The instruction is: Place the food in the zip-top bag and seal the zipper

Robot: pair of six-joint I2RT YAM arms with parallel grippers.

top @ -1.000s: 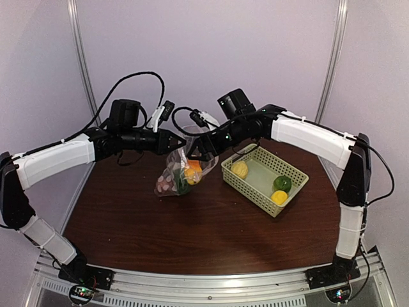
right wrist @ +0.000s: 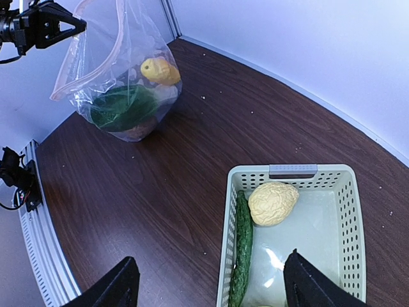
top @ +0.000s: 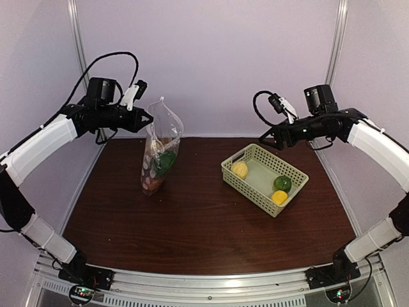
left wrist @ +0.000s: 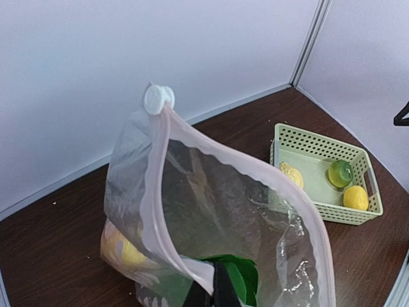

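Observation:
The clear zip bag (top: 153, 150) hangs upright at the left, its bottom at the table. My left gripper (top: 151, 119) is shut on the rim of its mouth. The white slider (left wrist: 158, 99) sits at the far end of the zipper, and the mouth gapes open. Inside lie a yellow-orange fruit (right wrist: 160, 71) and a green leafy vegetable (right wrist: 123, 107), with other pieces blurred by the plastic. My right gripper stands open and empty, above the basket's side, well away from the bag.
The pale green basket (top: 254, 199) holds a ridged yellow food (right wrist: 273, 203), a cucumber (right wrist: 242, 249), a green pepper (top: 282, 183) and a yellow item (top: 279, 197). Bare dark table (top: 192, 230) lies in front and between basket and bag.
My right gripper has drawn back from the bag's mouth to the right. The left gripper has carried the bag left and up, and the yellow-orange fruit now sits in the upper part of its contents.

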